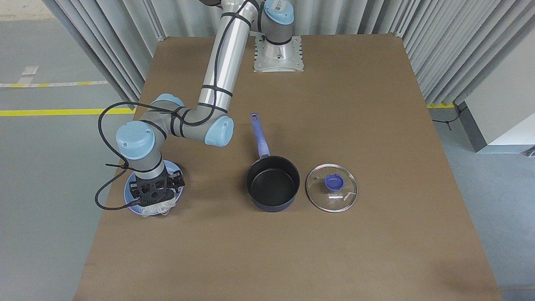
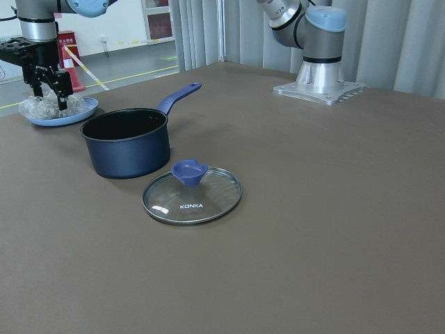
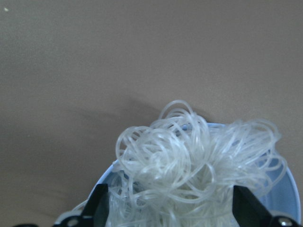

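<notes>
My gripper is open over a light blue plate [image 3: 282,194] heaped with translucent noodles [image 3: 184,161], its two black fingers low at either side of the pile in the wrist view; whether they touch it I cannot tell. In the front view the arm's end hides much of that plate at the table's left. A dark blue saucepan [image 1: 272,183] with a purple handle stands to the right of the plate, empty. Right of it lies a glass lid [image 1: 341,198] with a blue knob [image 1: 334,181].
The brown table [image 1: 301,251] is clear in front and on the right. A white pillar [image 1: 496,95] and grey curtains stand beyond the table's edges. The arm's base sits at the back.
</notes>
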